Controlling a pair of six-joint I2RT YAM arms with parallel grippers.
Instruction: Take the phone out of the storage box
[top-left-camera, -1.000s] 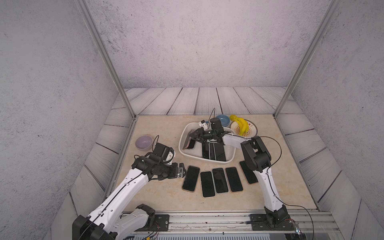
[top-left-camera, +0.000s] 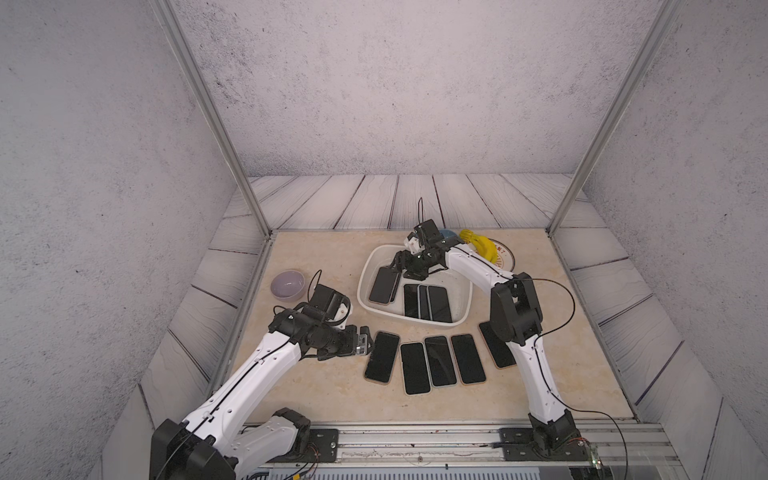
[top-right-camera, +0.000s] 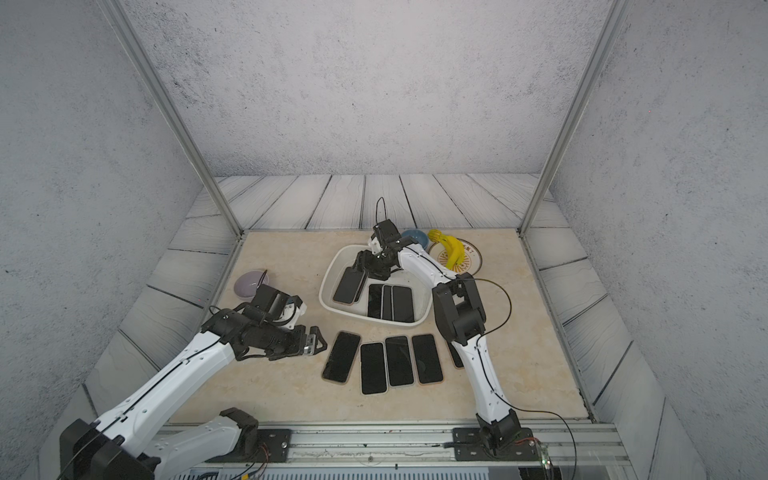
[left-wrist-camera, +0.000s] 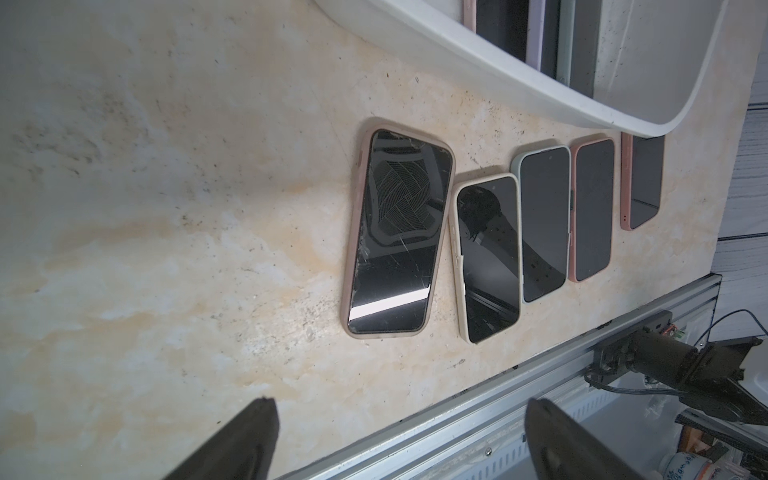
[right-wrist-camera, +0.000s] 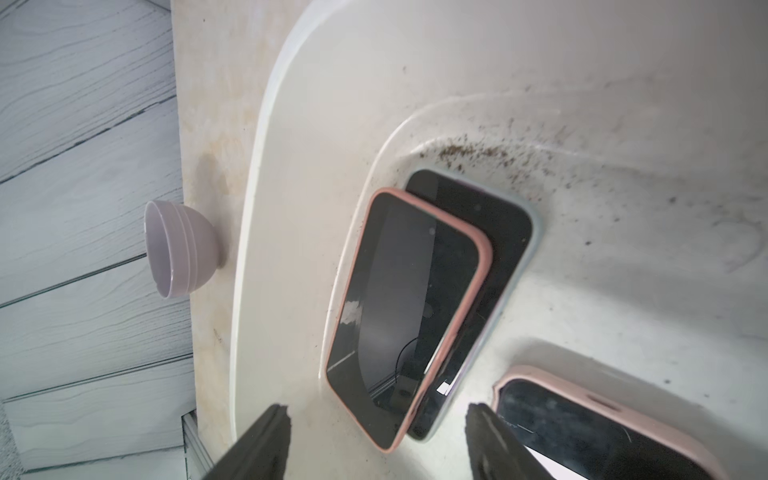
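In the right wrist view, a pink-edged phone (right-wrist-camera: 400, 296) lies partly over a second, pale-edged phone (right-wrist-camera: 472, 200) at the left end of the white storage box (top-left-camera: 364, 276). Another pink-edged phone (right-wrist-camera: 600, 432) is beside them, and several dark phones (top-left-camera: 432, 302) fill the box's front middle. Over the overlapping pair, my right gripper has its fingers apart with nothing between them. My left gripper (top-left-camera: 366, 342) stands open over the table, left of a dark phone (top-left-camera: 382, 357) outside the box.
A row of several phones (top-left-camera: 440, 360) lies in front of the box. The purple bowl (top-left-camera: 286, 285) is at the left; bananas on a plate (top-left-camera: 508, 254) sit at the back right. Bare table lies around the left gripper.
The pink-edged phone, leaning near the box's left wall earlier, now lies flatter over the other phone. My right gripper has moved to the right, away from it. The left arm stays nearly still.
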